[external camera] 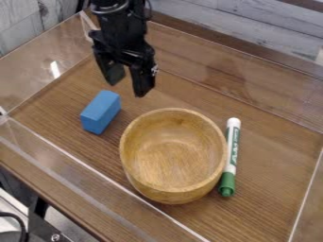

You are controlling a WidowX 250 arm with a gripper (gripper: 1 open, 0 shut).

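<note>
My gripper [127, 74] hangs at the upper middle of the camera view, open, pointing down over the wooden table, behind and a little right of a blue block [101, 112]. A round tan wooden bowl [173, 175], empty, sits at the lower middle. To its right lies a long white and green cylindrical item [231, 156], pointing front to back.
The table [252, 76] is bare across the back and right. Its left edge borders a lighter floor area. A dark cable shows at the lower left corner.
</note>
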